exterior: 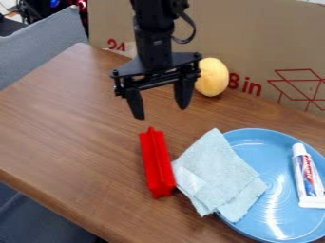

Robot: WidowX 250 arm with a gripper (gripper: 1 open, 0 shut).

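My black gripper (159,101) hangs over the middle of the wooden table, open, with empty space between its two fingers. Below it lies a red ridged bar-shaped object (156,161). To the right of that is a folded pale blue cloth (219,173), beside and partly over the rim of a blue plate (277,218). A toothpaste tube (307,177) lies on the plate. A yellow egg-shaped object (214,78) stands behind the gripper, near the cardboard.
A cardboard box (279,57) runs along the back of the table (64,123). The table's left half is clear. A grey surface lies beyond its left edge.
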